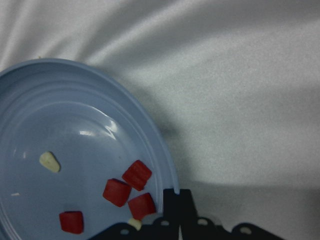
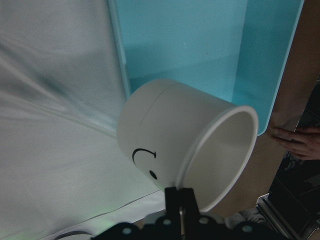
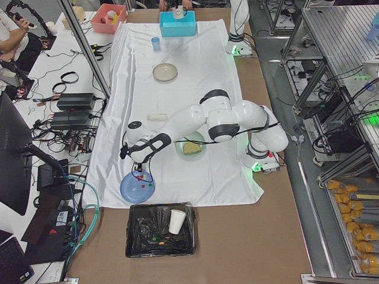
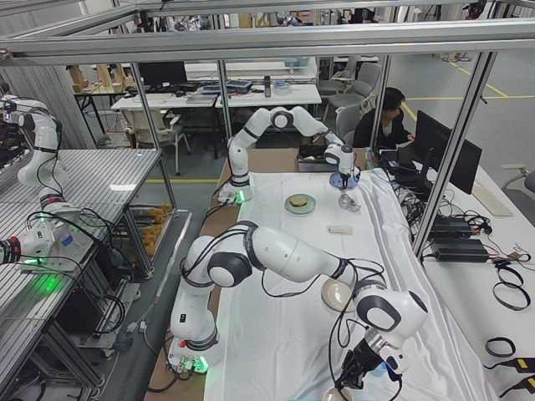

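Observation:
My left gripper is shut at the near rim of the blue plate (image 1: 65, 130); whether anything is between its fingertips cannot be told. On the plate lie several red cubes (image 1: 117, 192) and pale pieces (image 1: 50, 161). My right gripper is shut on the rim of a white cup (image 2: 165, 125) with a drawn face, held tilted above the light blue bin (image 2: 185, 35) at the far end of the cloth in the left camera view.
A beige plate (image 3: 164, 72), blue cup (image 3: 156, 43) and green plate with food (image 3: 190, 148) stand on the white cloth. A black tray (image 3: 142, 231) is at the near end. A person's hand (image 2: 295, 142) is beside the bin.

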